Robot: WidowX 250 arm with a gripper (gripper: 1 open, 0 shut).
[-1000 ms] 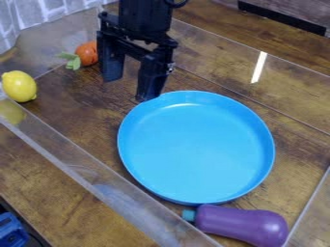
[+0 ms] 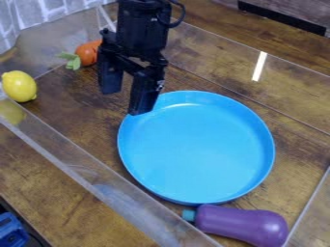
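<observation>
My black gripper (image 2: 126,79) hangs over the wooden surface at the upper middle, just behind and left of the blue plate (image 2: 195,145), its fingers apart and nothing visible between them. A yellow lemon (image 2: 19,86) lies at the left. An orange carrot-like item (image 2: 85,52) with green leaves lies at the back left, partly behind the gripper. A purple eggplant (image 2: 244,225) lies at the front right, below the plate.
Clear plastic walls (image 2: 96,183) edge the workspace. Bare wood shows at the back right and between the lemon and the plate. Something blue (image 2: 8,230) sits at the bottom left corner, outside the wall.
My gripper has shifted and turned slightly, a little to the left and downward over the last second. The plate, lemon, carrot-like item and eggplant are unchanged.
</observation>
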